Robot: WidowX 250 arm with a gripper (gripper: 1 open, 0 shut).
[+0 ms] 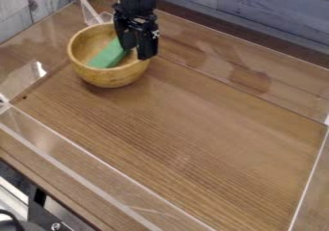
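A yellow wooden-looking bowl (103, 75) sits at the upper left of the wooden surface, with a long green object (111, 54) lying inside it. My black gripper (137, 52) hangs over the bowl's back right part, beside the green object, partly covering the rim. The gripper is small and dark in the view, so the state of its fingers is hard to make out.
The wooden surface is clear to the right of the bowl and in front of it. Pale walls or edges bound it at the back and at the left. A dark cable lies at the lower left corner.
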